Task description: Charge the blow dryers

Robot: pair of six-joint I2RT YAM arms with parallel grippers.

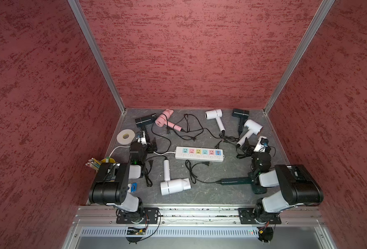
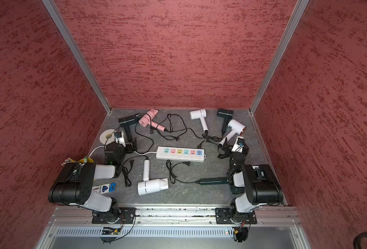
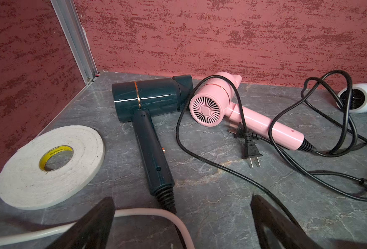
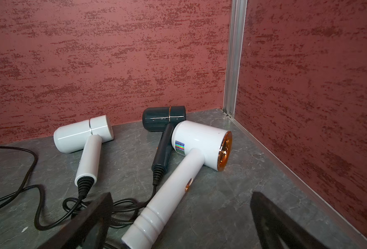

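Observation:
A white power strip (image 1: 199, 154) with colored sockets lies mid-table, no plug in it. My left gripper is open and empty, facing a dark green dryer (image 3: 146, 99) and a pink dryer (image 3: 220, 103) whose black plug (image 3: 250, 149) rests on the table. Open too is my right gripper, before a white dryer with a copper end (image 4: 200, 143), a second dark dryer (image 4: 163, 118) and another white dryer (image 4: 83, 134). Nearer the front are a white dryer (image 1: 175, 186) and a dark one (image 1: 235, 181), partly hidden under the right arm.
A roll of white tape (image 3: 50, 166) lies at the left, with a yellow cup of sticks (image 1: 108, 160) and a blue packet (image 1: 132, 187) close by. Black cords tangle (image 1: 187, 124) across the back. Walls enclose the left, back and right.

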